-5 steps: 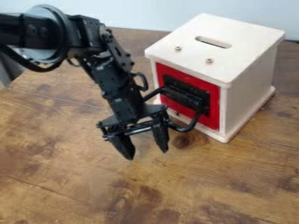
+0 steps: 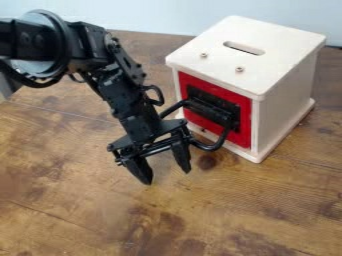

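My black gripper (image 2: 162,164) hangs low over the wooden table, in front of and left of a pale wooden box (image 2: 274,70). Its two fingers point down, spread apart, with bare table between them. The box has a slot and two small knobs on top and a red front panel (image 2: 194,88) carrying a black fitting (image 2: 215,110). A black handle sticks out from that panel, running behind my gripper.
Brown wooden tabletop (image 2: 171,225) is clear in front and to the left. A white wall stands behind. A grey object sits at the far left edge.
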